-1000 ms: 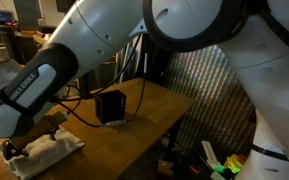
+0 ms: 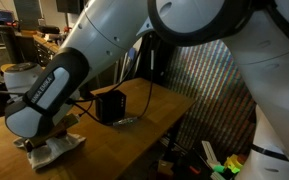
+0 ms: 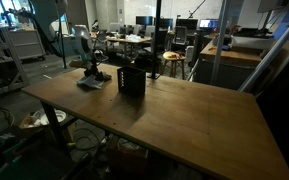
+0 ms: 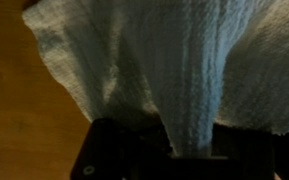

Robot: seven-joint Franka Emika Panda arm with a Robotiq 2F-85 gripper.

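A pale grey-white cloth (image 2: 58, 150) lies rumpled at the near left of the wooden table in exterior view 1. My gripper is down at it, with a raised fold of the cloth (image 4: 189, 90) running between the dark fingers in the wrist view. The image there is dark, and whether the fingers press on the fold cannot be told. In exterior view 2 the cloth (image 3: 91, 81) shows small at the table's far left end, under the arm. My arm hides part of it in exterior view 1.
A black open-topped box (image 3: 132, 82) stands on the table to the right of the cloth, with a cable near it. Most of the wooden table (image 3: 194, 110) right of the box is bare.
The arm's end has shifted a little right. The cloth, which lay flatter a second ago, is now more bunched up under the gripper.
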